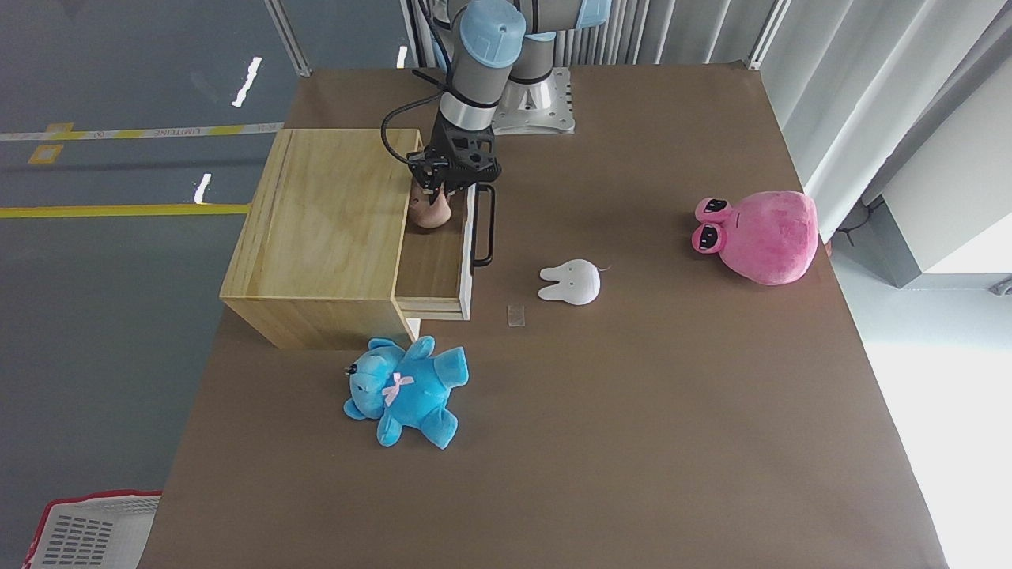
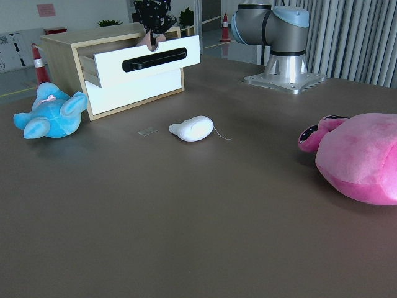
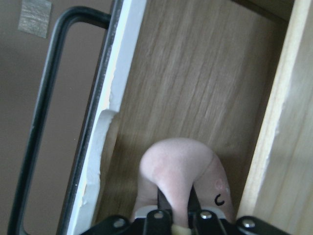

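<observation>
My gripper (image 1: pixel 441 185) is shut on a pale pink plush toy (image 1: pixel 428 210) and is down over the open drawer (image 1: pixel 432 265) of a wooden cabinet (image 1: pixel 313 218). In the wrist view the toy (image 3: pixel 175 166) fills the space at the fingertips, with the drawer floor (image 3: pixel 190 88) around it; whether it rests on the floor is unclear. In the left view it is mostly hidden behind the white drawer front (image 2: pixel 113 67).
A blue bear (image 1: pixel 417 398) lies by the cabinet's near corner. A white bunny (image 1: pixel 575 281) and a small clear square (image 1: pixel 516 316) lie right of it. A pink frog plush (image 1: pixel 764 237) is far right. The table's near half is clear except for the blue bear.
</observation>
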